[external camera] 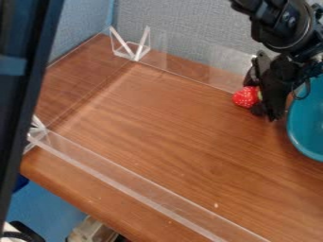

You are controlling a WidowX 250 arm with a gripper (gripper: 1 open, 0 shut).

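A black robot arm comes down from the top right, its gripper (263, 95) low over the back right of the wooden table, shut on a red strawberry-like object (246, 96) that shows at the left of the fingers. The fingers partly hide the object. Just right of the gripper is a turquoise bowl or bin (307, 126), cut off by the frame's edge.
Clear plastic barriers (143, 194) run along the table's front left and back, with white brackets at the corners. The middle of the wooden table (164, 132) is clear. A dark post fills the left edge.
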